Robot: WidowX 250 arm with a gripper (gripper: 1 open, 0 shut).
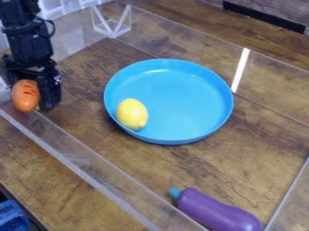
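My black gripper [34, 77] is low at the left edge, right at an orange carrot-like object [24, 96]; whether its fingers touch it is hard to tell. A blue round plate [182, 104] lies in the middle, holding a yellow oval object [132, 114] on its left part. A purple eggplant-like object [218, 211] with a teal tip lies at the lower right.
Clear plastic walls run along the left, the bottom and the right around the wooden surface [133, 180]. The floor between the plate and the eggplant is clear, as is the area behind the plate.
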